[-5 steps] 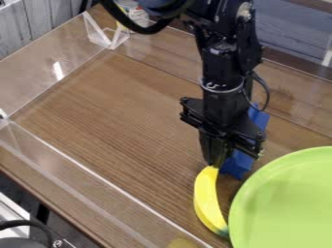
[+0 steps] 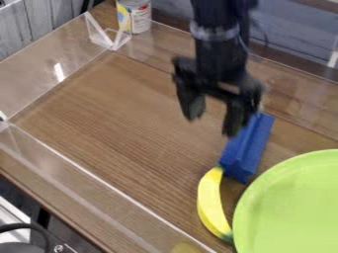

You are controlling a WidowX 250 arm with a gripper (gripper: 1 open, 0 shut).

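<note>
The black gripper [image 2: 219, 111] hangs blurred over the wooden table, above and left of a blue block [image 2: 248, 148]; its fingers look spread, with nothing visible between them. A yellow banana [image 2: 211, 203] lies below the block, its upper end close to the block's lower end. A large green plate or bowl [image 2: 288, 212] fills the lower right corner, beside the banana.
A can [image 2: 133, 16] stands at the back left near a clear plastic piece. The table [image 2: 106, 128] is bare across the left and middle, with clear edging along its left side. A black cable curves at the bottom left.
The gripper has risen away from the banana's upper end, uncovering more of the blue block. The banana, block and green plate look unmoved.
</note>
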